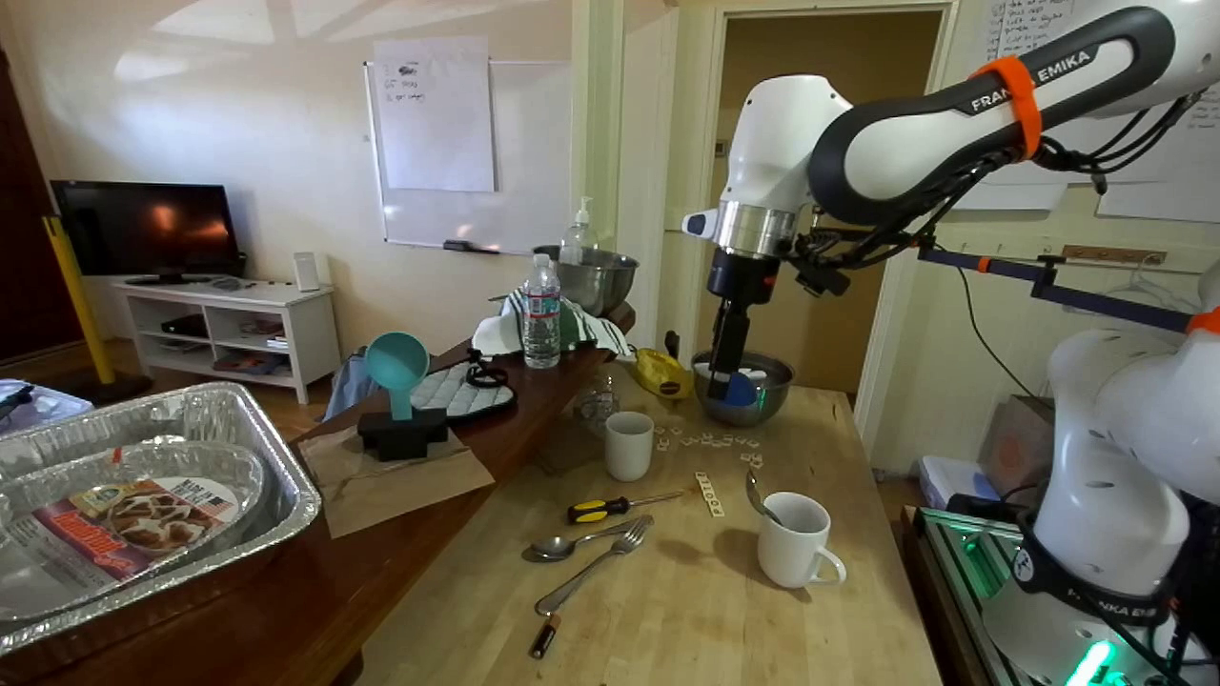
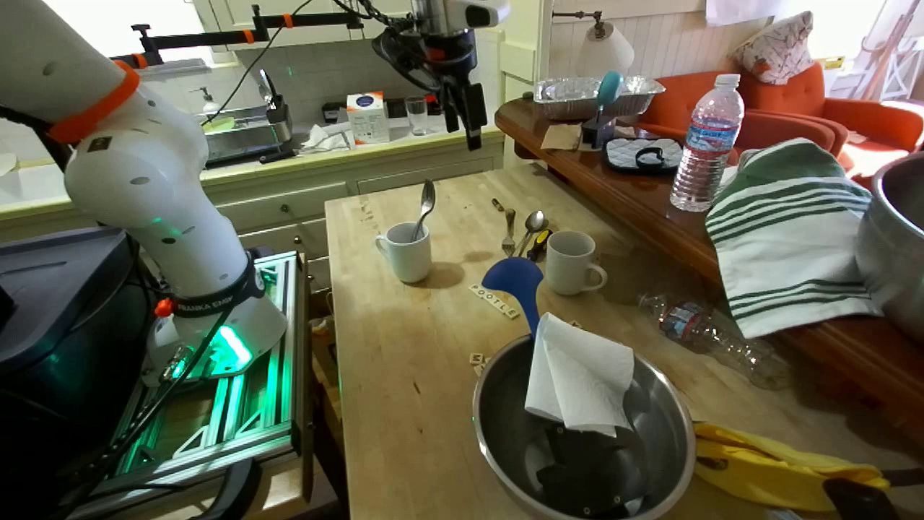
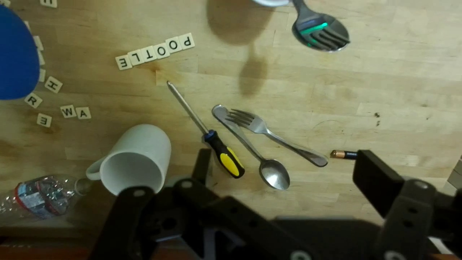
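Note:
My gripper is open and high above the wooden table, with nothing between its fingers. Below it in the wrist view lie a spoon [image 3: 274, 174], a fork [image 3: 283, 143] crossing the spoon's handle, and a yellow-black screwdriver [image 3: 225, 156]. A battery [image 3: 343, 154] shows beside one finger. The empty white mug [image 3: 136, 160] lies outside the other finger. In the second exterior view, another white mug [image 2: 407, 254] holds an upright spoon [image 2: 424, 208]. Letter tiles [image 3: 154, 51] spell POOTLE on the tabletop.
A steel bowl [image 2: 498, 433] holds a blue utensil [image 2: 515, 279] and white paper [image 2: 578, 373]. Near it are a yellow item [image 2: 762, 468] and a clear bottle [image 2: 710, 334] on its side. A raised dark counter [image 2: 645, 195] borders the table. Bare wood [image 1: 686, 629] shows at one end.

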